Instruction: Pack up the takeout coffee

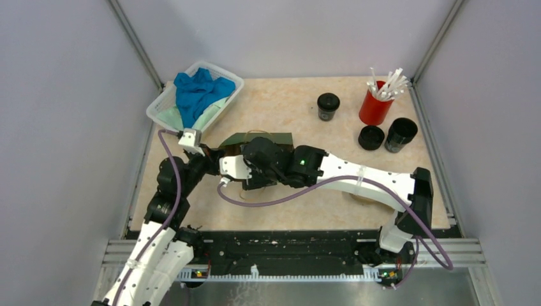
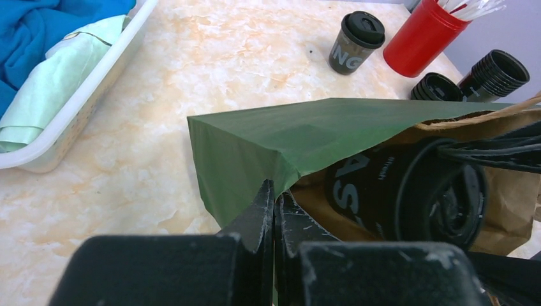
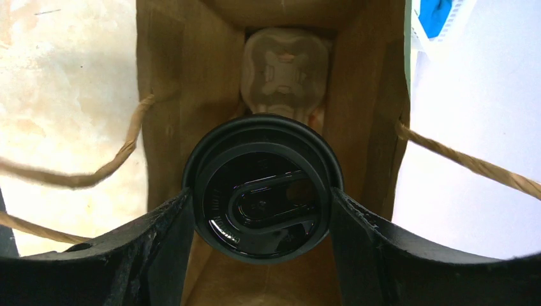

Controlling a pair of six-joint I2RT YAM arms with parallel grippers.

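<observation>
A paper bag (image 2: 242, 146), green outside and brown inside, is open in the middle of the table. My left gripper is shut on the bag's near green edge. My right gripper is shut around a lidded black coffee cup, which it holds inside the bag's mouth; the left wrist view shows this cup (image 2: 376, 191) tilted on its side within the bag. A clear moulded shape (image 3: 284, 70) shows deeper in the bag. From the top, my right arm hides most of the bag.
A white basket (image 1: 153, 111) with blue and mint cloths stands back left. At the back right are a lidded cup (image 1: 328, 105), a red holder (image 1: 373, 108) with straws and black cup stacks (image 1: 399, 134). A cardboard carrier (image 1: 363, 201) is partly hidden under the right arm.
</observation>
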